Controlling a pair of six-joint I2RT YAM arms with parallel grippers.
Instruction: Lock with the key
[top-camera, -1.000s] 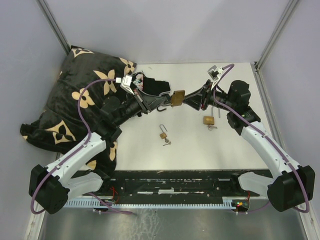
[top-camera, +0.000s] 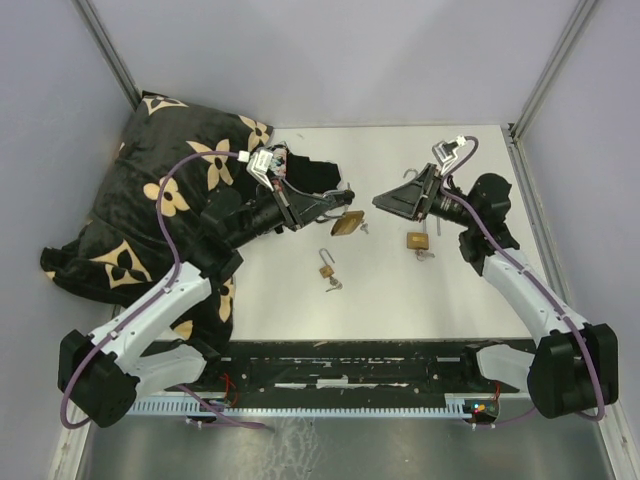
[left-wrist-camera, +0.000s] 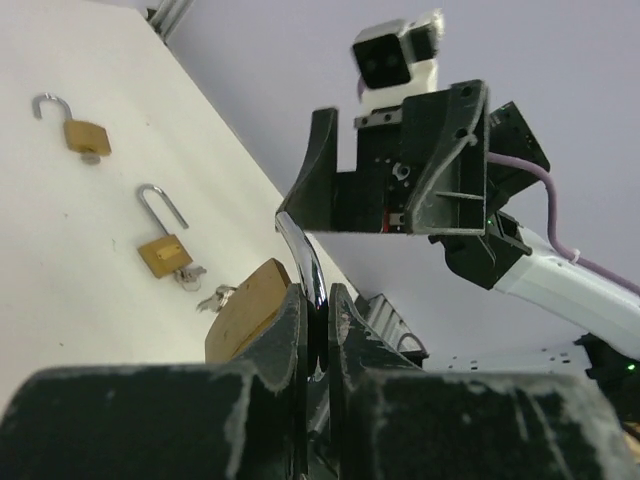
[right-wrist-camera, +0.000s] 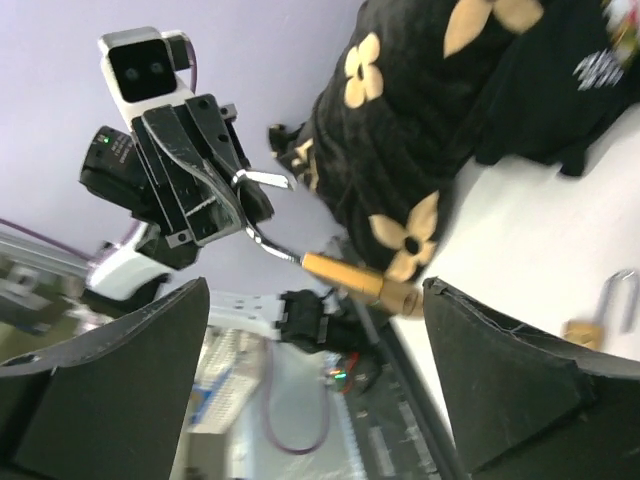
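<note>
A brass padlock (top-camera: 347, 223) hangs tilted from my left gripper, which is shut on its silver shackle (left-wrist-camera: 302, 250). In the right wrist view, the padlock body (right-wrist-camera: 360, 280) lies between and beyond the fingers of my right gripper. That gripper stands open and holds nothing, a short gap to the right of the padlock in the top view. A small key bunch (top-camera: 364, 228) shows close beside the padlock body; whether it hangs from it or lies on the table cannot be told. The keyhole is not clearly visible.
A padlock with an open shackle (top-camera: 417, 241) and keys lies at right, a smaller one (top-camera: 327, 270) with keys near the middle. Another padlock (left-wrist-camera: 87, 137) lies farther back. A dark flowered cushion (top-camera: 150, 190) covers the left side. The table's front (top-camera: 420, 310) is clear.
The padlock has swung down from my right gripper and now hangs lower. My right gripper has opened and moved right, away from it. The key bunch has come into view below.
</note>
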